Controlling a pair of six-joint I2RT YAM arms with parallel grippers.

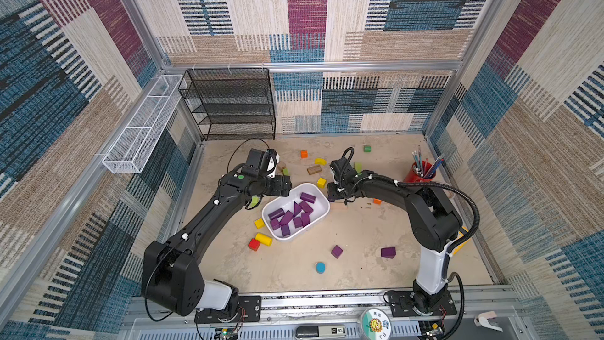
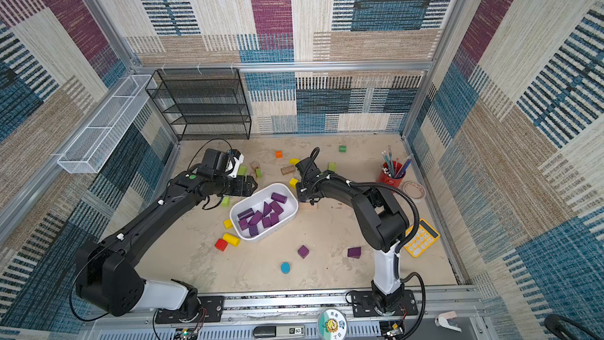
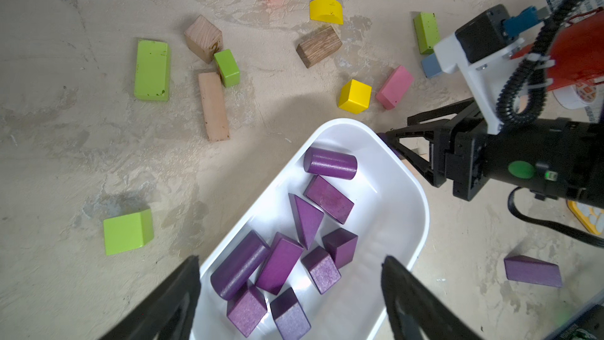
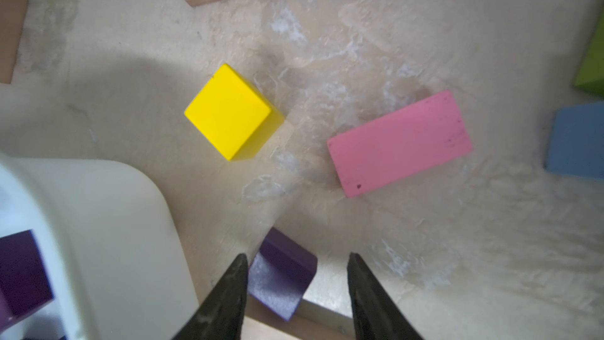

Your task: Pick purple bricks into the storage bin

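Observation:
A white bin holds several purple bricks. My left gripper hangs open above it, its blurred fingertips at the bottom of the left wrist view. Just outside the bin's far right corner, my right gripper is part open around a purple brick, which sits between or just beyond its fingertips; whether they touch it I cannot tell. Two more purple bricks lie on the table right and in front of the bin.
Yellow, pink, green, orange and wooden blocks lie around the bin. A red pen cup and a calculator stand at the right. A blue cylinder lies in front; wire racks are at the back left.

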